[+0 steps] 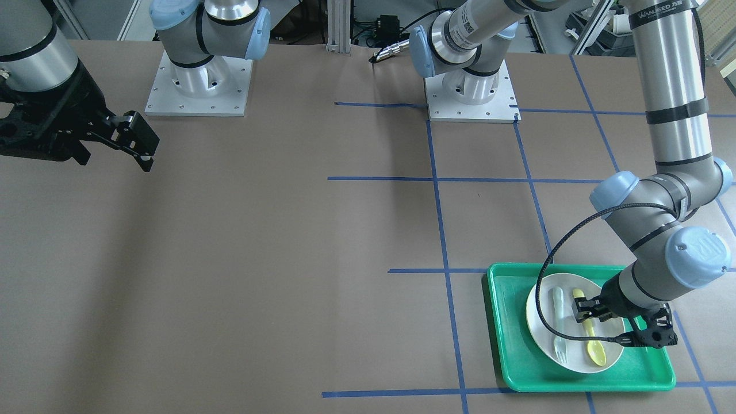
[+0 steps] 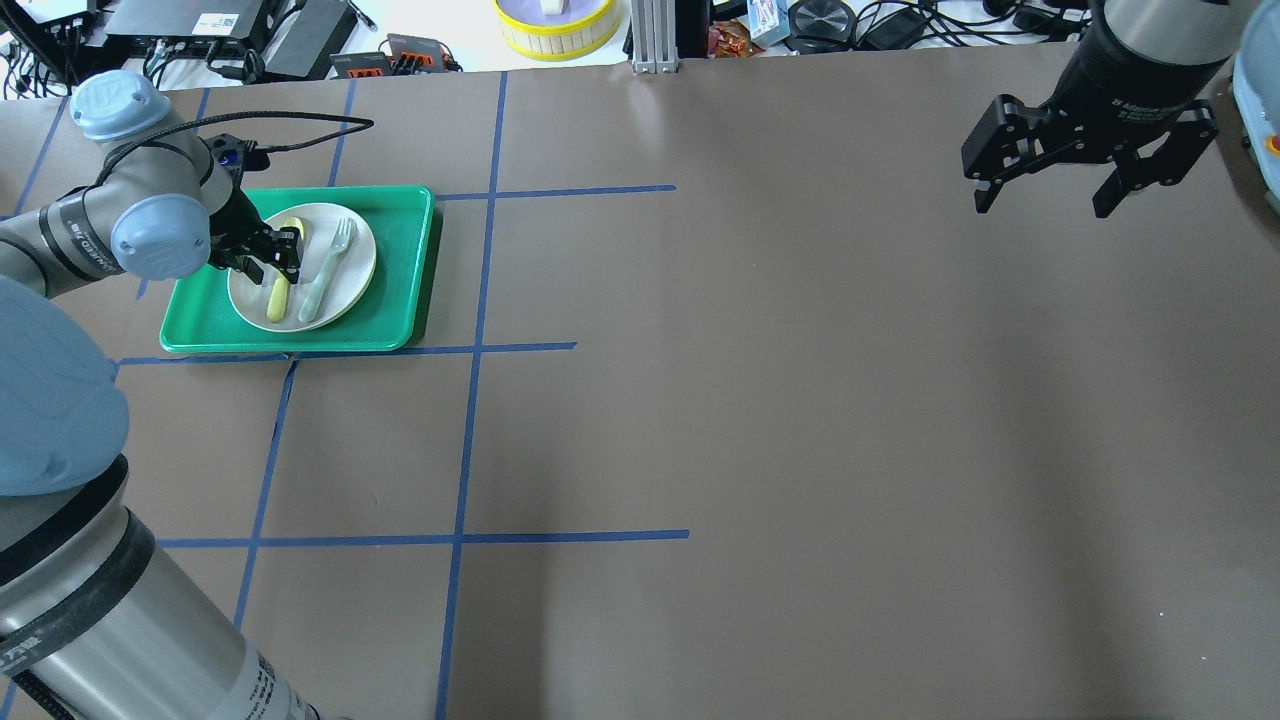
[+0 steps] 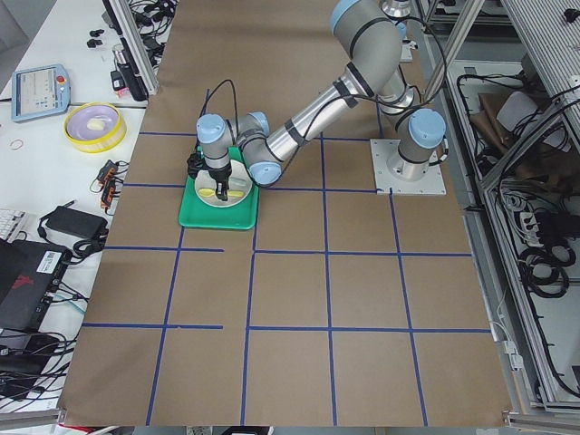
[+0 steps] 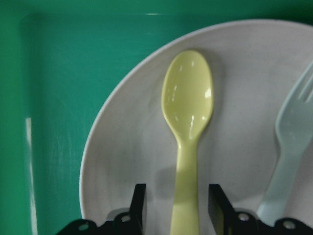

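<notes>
A white plate (image 1: 572, 359) lies in a green tray (image 1: 512, 331). On it are a yellow spoon (image 4: 187, 98) and a pale mint fork (image 4: 288, 142), side by side. My gripper hangs low over the plate; in the left wrist view its two fingertips stand apart on either side of the spoon's handle, with visible gaps to it. The spoon appears to lie on the plate. In the front view the arm's cable crosses in front of the plate and part of the spoon is hidden by the gripper.
A second arm's black gripper (image 2: 1080, 156) hangs at the opposite side of the table. The two arms' bases stand at the back in the front view. The middle of the taped table (image 2: 768, 420) is clear.
</notes>
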